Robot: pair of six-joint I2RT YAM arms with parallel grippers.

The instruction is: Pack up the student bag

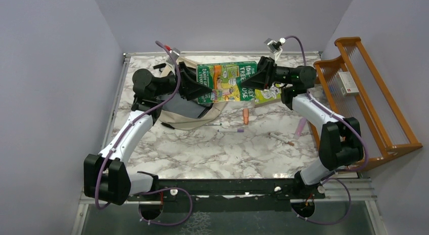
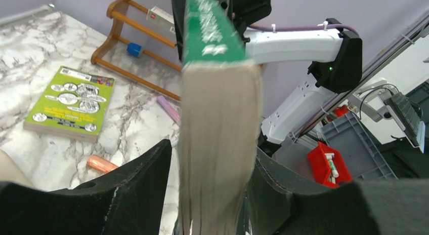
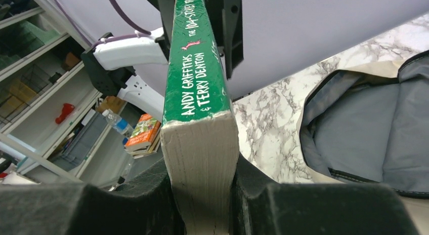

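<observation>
A thick green book is held up above the table between both arms. My right gripper is shut on its right end; in the right wrist view the book's green spine stands between the black fingers. At the left end, my left gripper is open, its fingers on either side of the book's pale page edge. Behind the left arm lies the beige-and-grey bag, open, with its grey inside visible in the right wrist view.
A yellow-green book lies flat at the back. On the marble table are an orange item, a purple-capped marker, another pen and a pink stick. A wooden rack stands at right; the table's front is clear.
</observation>
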